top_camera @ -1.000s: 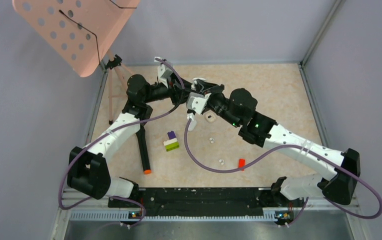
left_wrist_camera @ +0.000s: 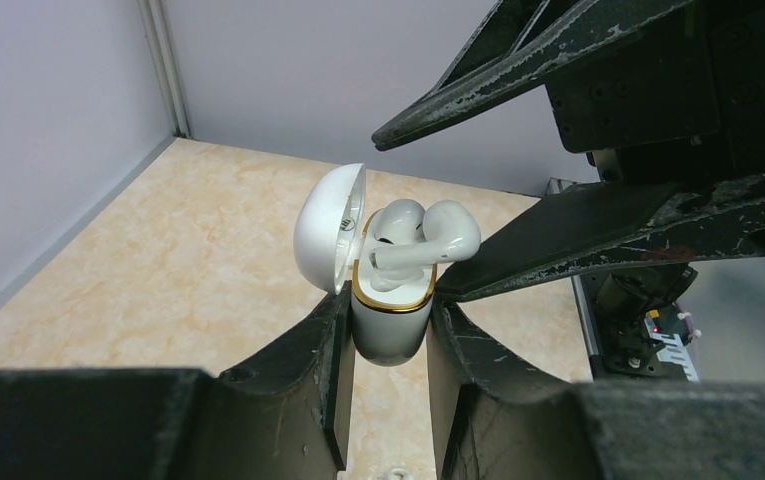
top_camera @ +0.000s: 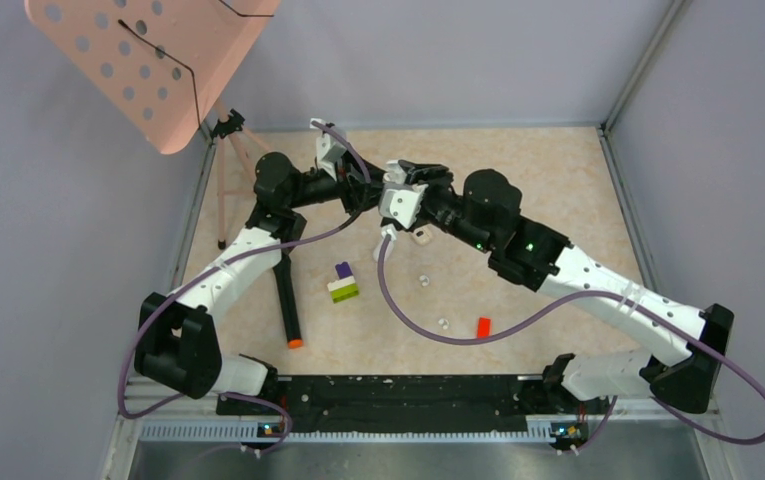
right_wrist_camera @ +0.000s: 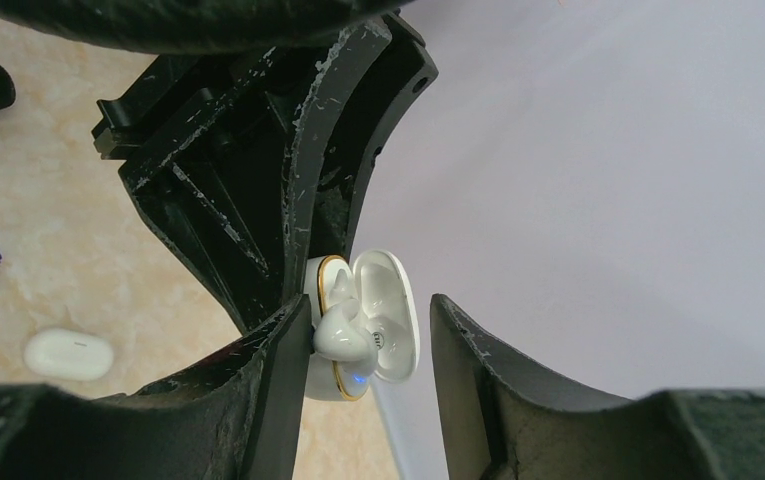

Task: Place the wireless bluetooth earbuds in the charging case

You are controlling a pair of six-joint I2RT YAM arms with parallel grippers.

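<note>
In the left wrist view my left gripper grips the white gold-rimmed charging case [left_wrist_camera: 391, 322], its lid [left_wrist_camera: 320, 225] standing open. A white earbud [left_wrist_camera: 438, 240] lies across the case mouth, with another bud head [left_wrist_camera: 398, 218] behind it. My right gripper is open in the right wrist view, its fingers either side of the earbud and open case, the near finger close against the earbud; whether they touch is unclear. In the top view both grippers meet above the middle of the table, largely hidden by the arms.
Below on the table [top_camera: 518, 200] lie small white pieces [top_camera: 424, 280], purple, white and green blocks [top_camera: 343, 292], a red block [top_camera: 483, 327], and a black tube [top_camera: 286, 300]. A pink perforated panel stands at the back left. The back right is clear.
My right arm has shifted slightly to the right in the top view over the last second. The left arm is almost unchanged.
</note>
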